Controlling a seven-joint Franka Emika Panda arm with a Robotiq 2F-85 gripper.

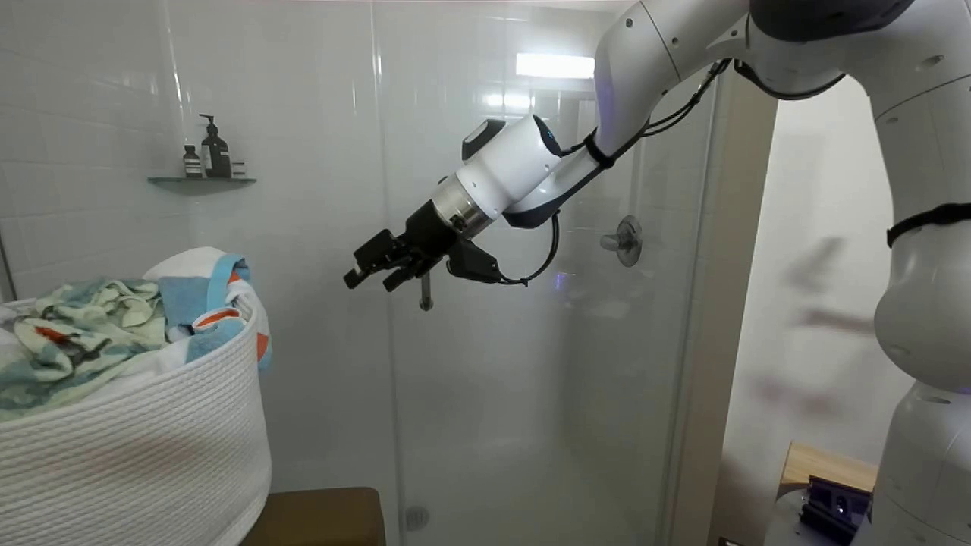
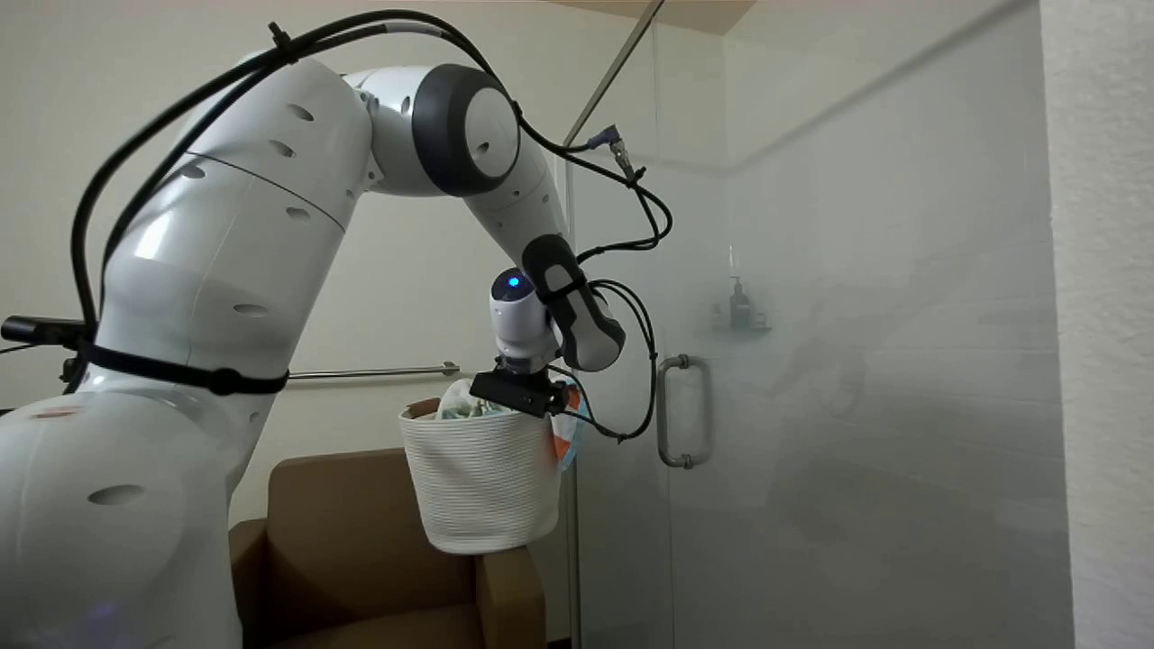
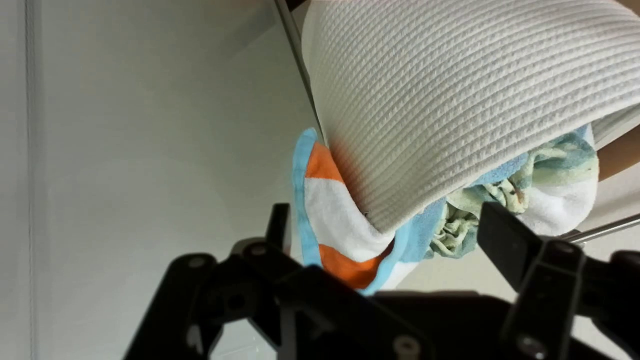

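Observation:
My gripper hangs in the air before the glass shower wall, open and empty, its fingers pointing down toward the left. To its left, and clearly apart from it in exterior view 1, stands a white woven basket filled with cloths. A blue, white and orange towel drapes over the basket's rim and down its outside. Beside it a green patterned cloth lies bunched up on top. In the wrist view, the basket and towel appear beyond my spread fingers, with nothing between them.
The basket rests on a brown armchair. A shower door handle sticks out from the glass. Several small bottles stand on a corner shelf, and a towel bar runs along the wall.

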